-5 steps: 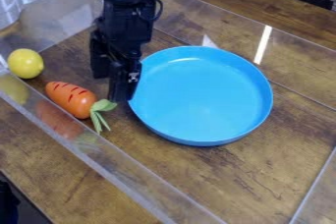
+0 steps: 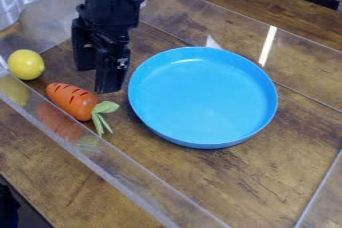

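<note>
My black gripper (image 2: pixel 98 65) hangs from the top left, open, with its dark fingers pointing down just left of the blue plate's rim. Below it lies an orange toy carrot (image 2: pixel 72 99) with green leaves, and to its left a yellow lemon (image 2: pixel 24 64). The round blue plate (image 2: pixel 203 94) fills the centre right and looks empty.
A wooden tabletop (image 2: pixel 227 192) surrounds the objects, bare to the right and at the back. A clear transparent wall runs diagonally along the lower left, in front of the carrot, and another edge shows at the right.
My gripper has moved a little to the left, away from the plate, toward the lemon's side. The carrot, lemon and plate look unmoved.
</note>
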